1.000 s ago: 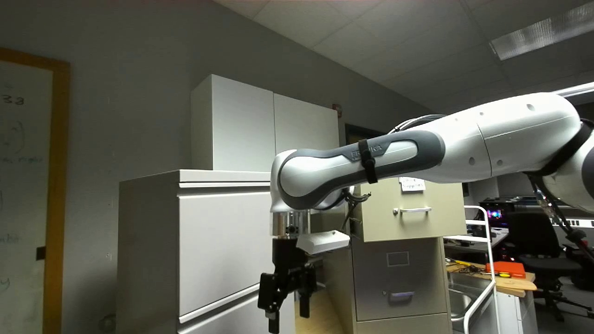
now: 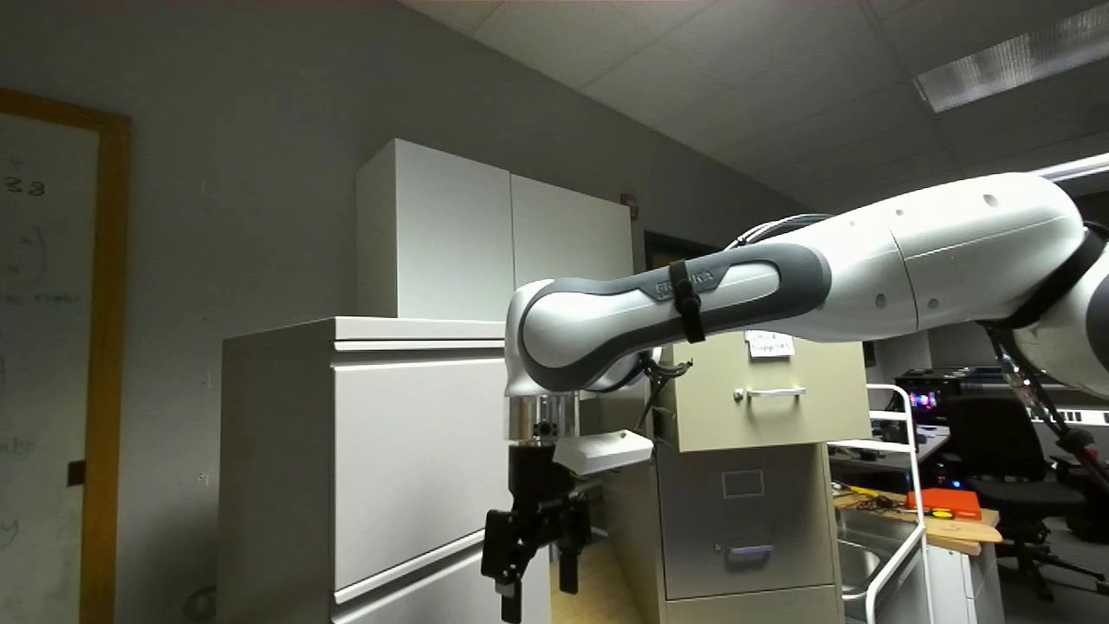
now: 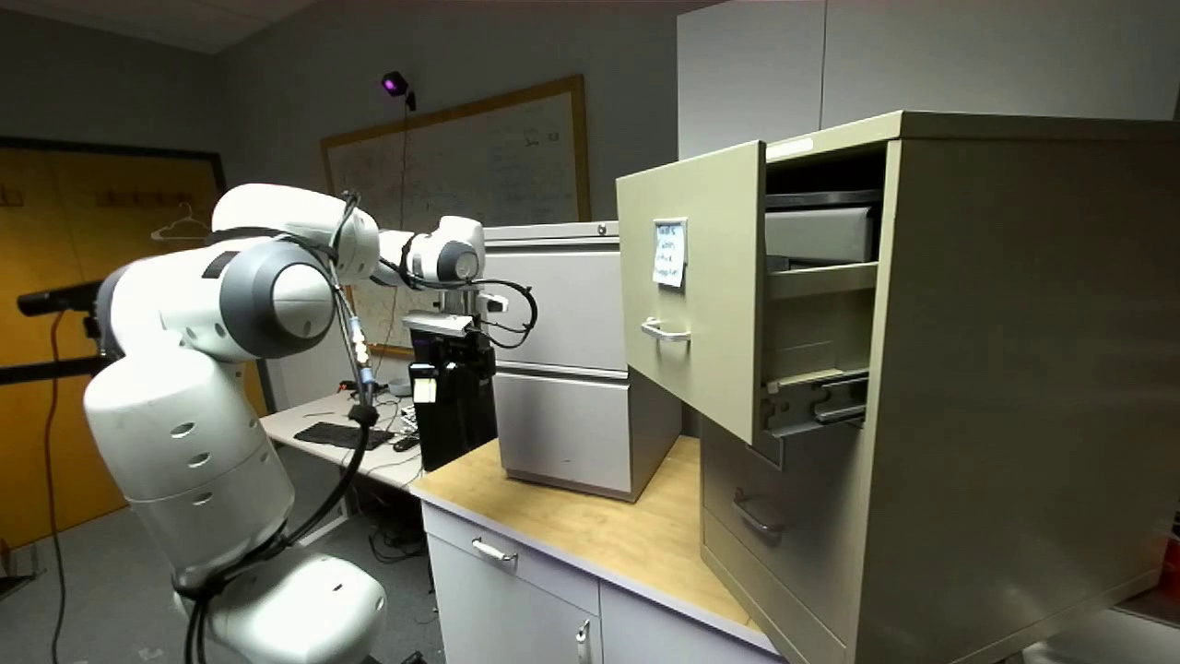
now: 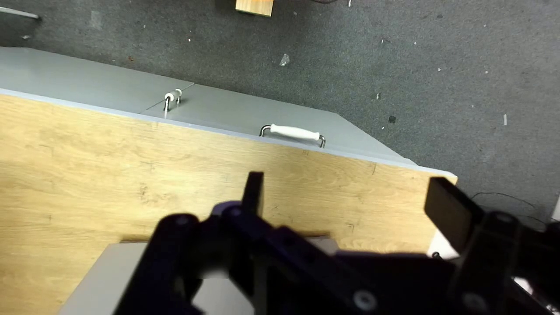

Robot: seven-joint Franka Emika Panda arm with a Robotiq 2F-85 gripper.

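My gripper [image 2: 540,594] points down with its fingers wide apart and nothing between them. In the wrist view the same open gripper hangs over a bare wooden countertop [image 4: 183,173]. A beige filing cabinet [image 3: 996,387] stands to the right in exterior view 2. Its top drawer [image 3: 691,293] is pulled out, with a handle [image 3: 666,331] and a handwritten note [image 3: 669,254] on the front. The lower drawer [image 2: 749,520] looks closed. My gripper is apart from the drawer, in front of the white cabinet [image 2: 416,458].
The white two-drawer cabinet [image 3: 559,310] stands on the counter [image 3: 476,487] beside the filing cabinet. Cupboards [image 2: 572,229] rise above. Below the counter edge are a drawer handle [image 4: 294,131] and a door handle [image 4: 172,96]. Clear counter lies below the gripper.
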